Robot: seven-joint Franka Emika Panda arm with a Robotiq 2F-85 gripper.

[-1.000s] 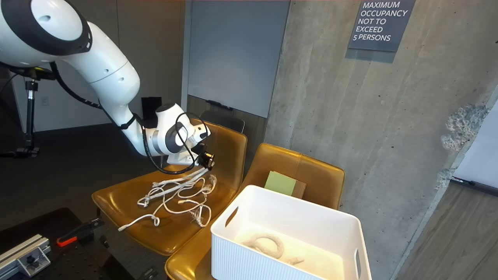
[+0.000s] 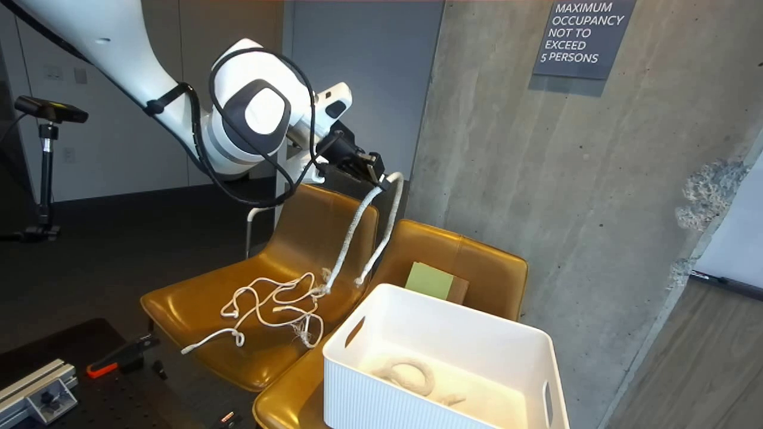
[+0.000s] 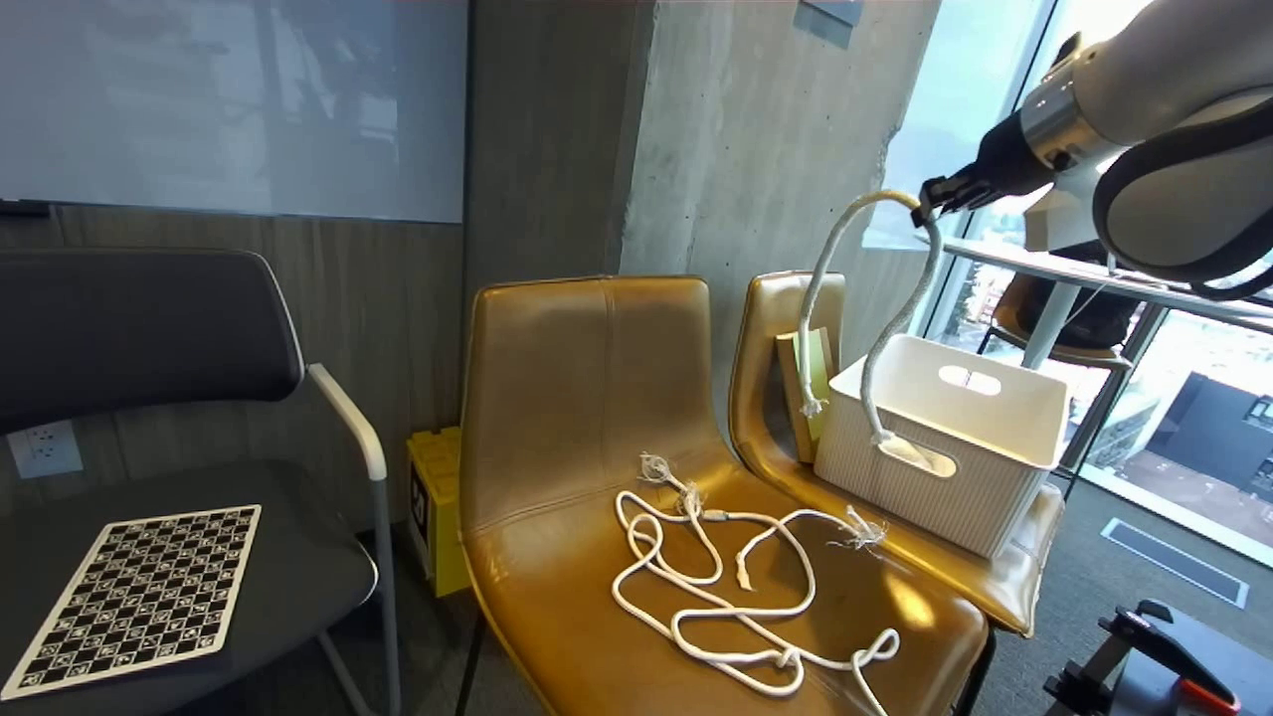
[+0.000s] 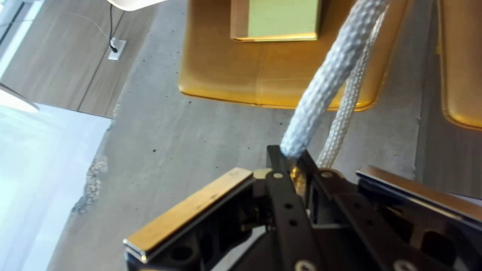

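Observation:
My gripper [image 2: 382,179] is raised above the chairs, shut on a thick white rope [image 3: 819,286]. In the wrist view the rope [image 4: 311,108] runs out from between the fingertips, with a second strand [image 4: 345,117] beside it. Both ends hang down on either side of the grip. Thinner white ropes [image 2: 275,297] with frayed ends lie tangled on the seat of the brown chair [image 2: 179,300]. On the other brown chair stands a white bin [image 2: 443,325], with a pale coil of rope [image 2: 411,375] on its floor.
A green-faced block [image 2: 429,280] leans between the bin and the chair back [image 3: 764,346]. The concrete wall [image 2: 572,214] rises behind the chairs. A dark chair [image 3: 131,334] with a patterned board [image 3: 131,597] stands off to one side.
My arm has risen and moved right, lifting the thick rope off the seat so that it hangs in the air. The thinner ropes and the bin have stayed put.

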